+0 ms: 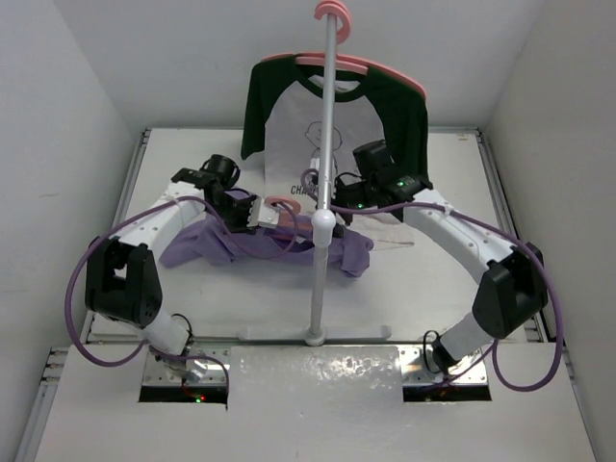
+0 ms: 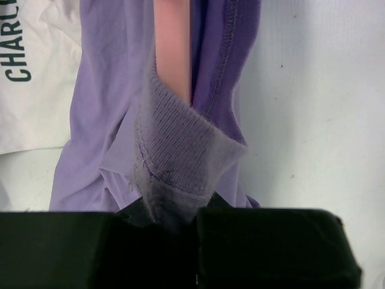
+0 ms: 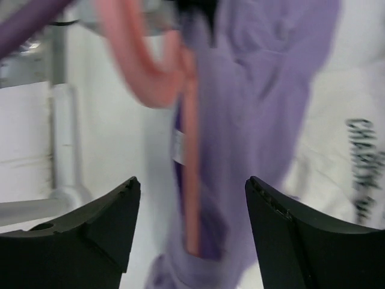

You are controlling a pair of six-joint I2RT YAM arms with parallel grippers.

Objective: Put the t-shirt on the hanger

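A lavender t-shirt (image 1: 207, 245) lies bunched across the table's middle, with a pink hanger (image 1: 285, 204) partly inside it. My left gripper (image 1: 260, 217) is shut on the lavender fabric; in the left wrist view the hanger's bar (image 2: 172, 48) runs up from that bunched cloth (image 2: 180, 150). My right gripper is part open above the shirt, its fingers either side of the hanger bar and cloth below, the view blurred. In the top view it is partly hidden behind the pole.
A white rack pole (image 1: 319, 289) stands centre front on its foot. A white and dark green raglan shirt (image 1: 289, 135) hangs on pink hangers at the back. Bare table (image 1: 433, 298) shows at the front and sides.
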